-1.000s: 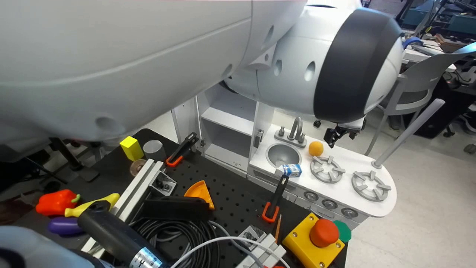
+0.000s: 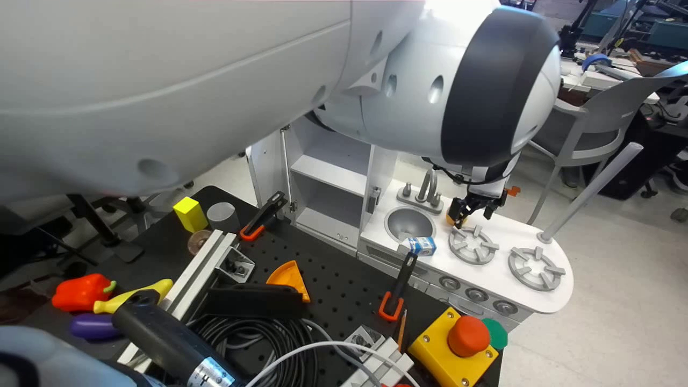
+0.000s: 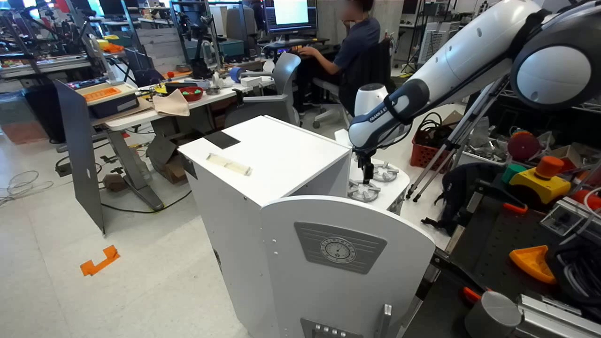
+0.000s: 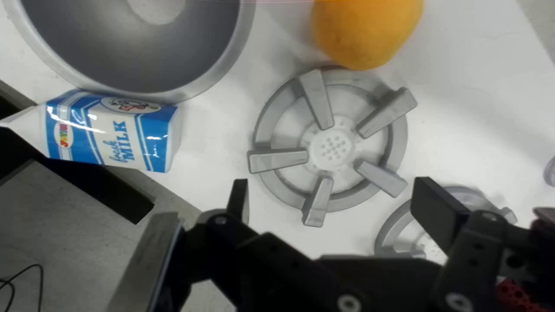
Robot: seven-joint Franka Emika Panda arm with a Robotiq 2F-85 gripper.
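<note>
My gripper is open above the toy stove's white counter, with a wide gap and nothing between its fingers. In the wrist view a grey burner grate shows beyond the fingertips. An orange fruit rests on the counter just past that grate, at the top of the view. To the left a blue and white milk carton lies on its side by the grey sink. In exterior view 1 the gripper partly covers the fruit.
A second burner grate lies at the counter's right end. The faucet rises behind the sink. A tall white cabinet adjoins the counter. On the black table are toy vegetables, clamps and an emergency stop.
Compared with a second ago, the arm and gripper have moved left and lower, closer to the counter. The orange fruit, clear in view before, is now partly hidden behind the gripper.
</note>
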